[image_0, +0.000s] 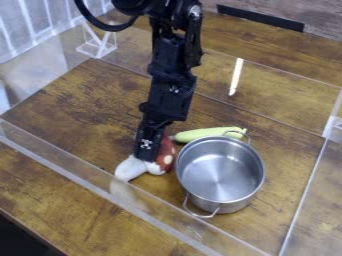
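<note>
My gripper (154, 150) reaches down from the top on its black arm and is shut on a white and red object (135, 168) that lies beside the pot, its white end toward the lower left. The fingertips are largely hidden against it. A steel pot (221, 172) stands at the lower right. A spoon with a pale green handle (211, 133) lies just behind the pot.
The wooden table (74, 110) has free room at the left. A clear plastic wall runs along the front and right. A white thin object (237, 76) stands at the back right, and a white fixture (99, 42) at the back left.
</note>
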